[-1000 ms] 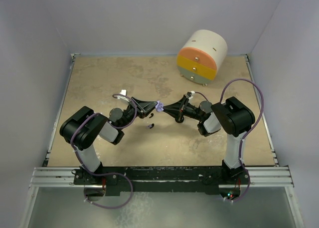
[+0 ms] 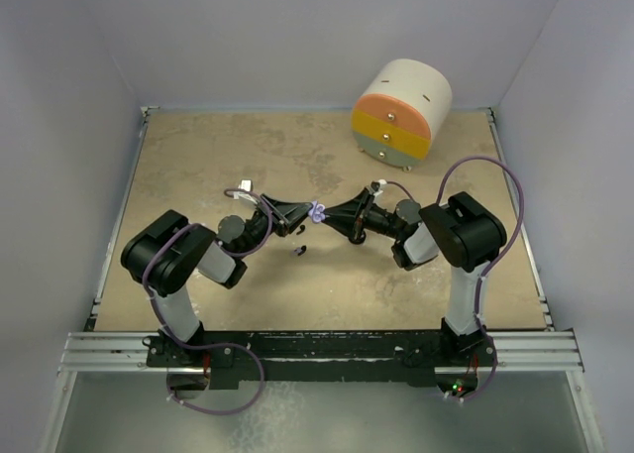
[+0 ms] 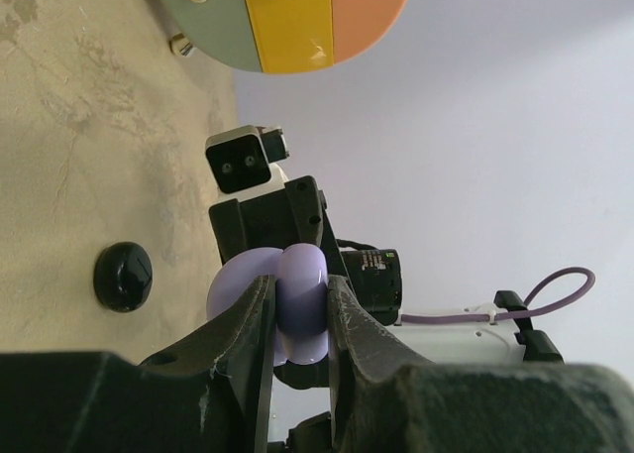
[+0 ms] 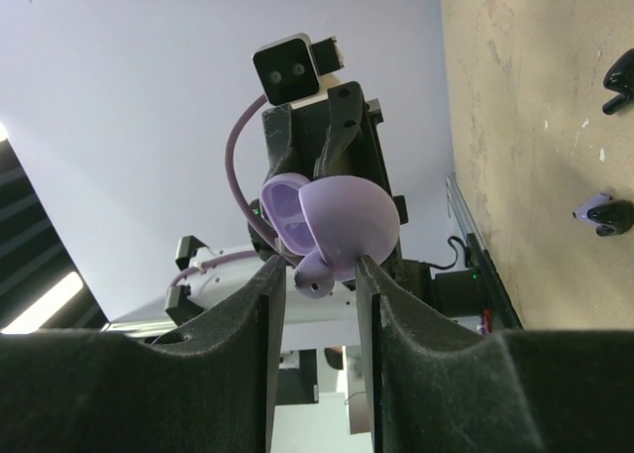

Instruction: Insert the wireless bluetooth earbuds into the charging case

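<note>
Both grippers meet at the centre in the top view around a lilac charging case [image 2: 317,211]. My left gripper is shut on the case's lilac piece, seen end-on between its fingers. My right gripper is still open at the case's near end; in the right wrist view the case [image 4: 347,220] shows a lilac interior with compartments. Two small dark earbuds lie on the table below: one [image 4: 619,81] plain black, the other [image 4: 609,215] black with a lilac part.
A white cylindrical cabinet [image 2: 416,86] with orange, yellow and green drawers stands at the back right. A black oval object [image 3: 123,275] lies on the table under the right arm. The rest of the tabletop is largely clear.
</note>
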